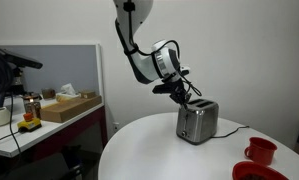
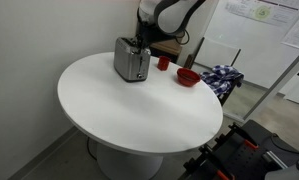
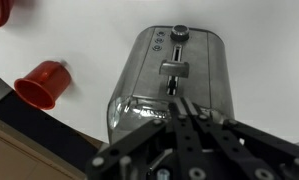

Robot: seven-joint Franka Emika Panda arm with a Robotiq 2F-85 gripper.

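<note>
A silver toaster (image 1: 198, 122) stands upright on the white round table. In the wrist view its lever (image 3: 175, 69) and a dark knob (image 3: 179, 33) show on the end face, while the gripper covers part of its top. My gripper (image 1: 184, 102) hangs at the toaster's top edge, above the lever end; whether it touches the metal I cannot tell. Its fingertips (image 3: 186, 107) are together at the bottom of the wrist view, with nothing visible between them. From the second exterior view the toaster (image 2: 131, 63) is partly behind the arm.
To the toaster's right are a red mug (image 1: 260, 150) and a red bowl (image 1: 257, 172). A black cord (image 1: 232, 131) runs out behind the toaster. The table (image 2: 114, 105) is bare in front. A side shelf (image 1: 59, 109) holds boxes and jars.
</note>
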